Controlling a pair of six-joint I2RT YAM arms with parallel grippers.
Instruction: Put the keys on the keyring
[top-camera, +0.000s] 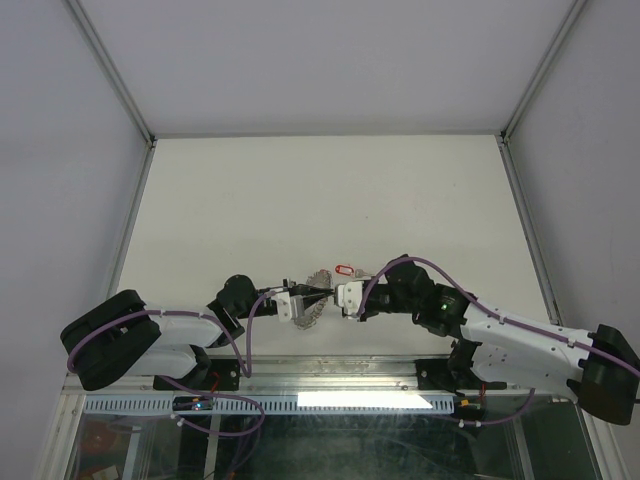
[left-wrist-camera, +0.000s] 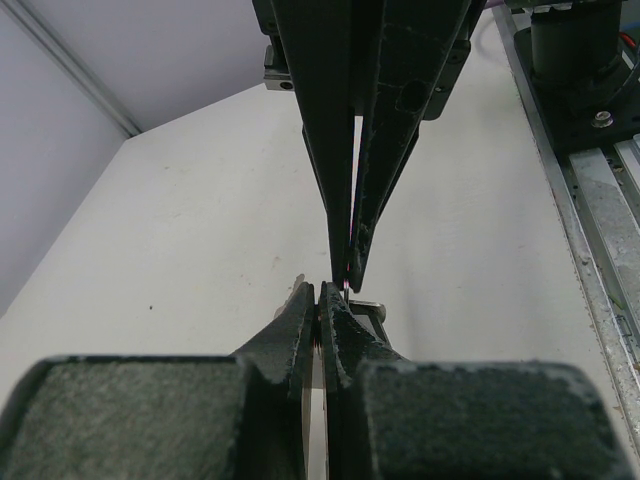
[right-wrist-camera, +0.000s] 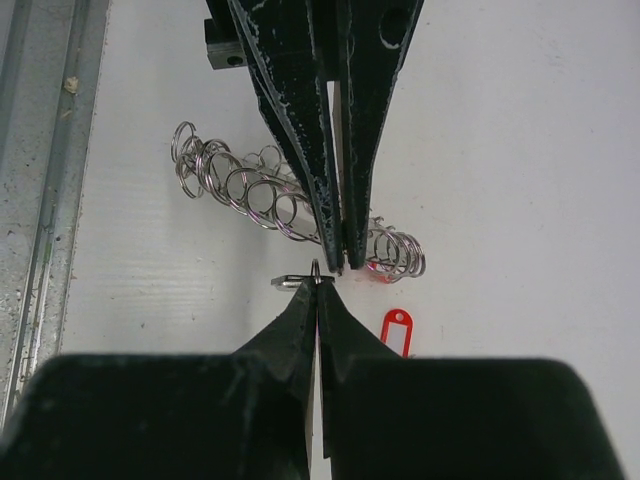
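Observation:
In the top view, my left gripper (top-camera: 330, 291) and right gripper (top-camera: 338, 292) meet tip to tip near the front of the table. Both are shut. A black key tag (right-wrist-camera: 290, 283) shows at my right gripper's tips (right-wrist-camera: 318, 280), with its thin wire ring between them. Close by are the left gripper's fingertips (right-wrist-camera: 334, 262), almost touching it. From the left wrist, a black key tag (left-wrist-camera: 371, 309) shows beside my left gripper, below the other gripper's tips. Nothing clear shows between the left fingers.
Beneath the grippers, a long pile of linked metal rings (right-wrist-camera: 250, 190) lies on the white table. A red tag (top-camera: 345, 270) rests just behind the grippers. The table's back half (top-camera: 320, 190) is bare.

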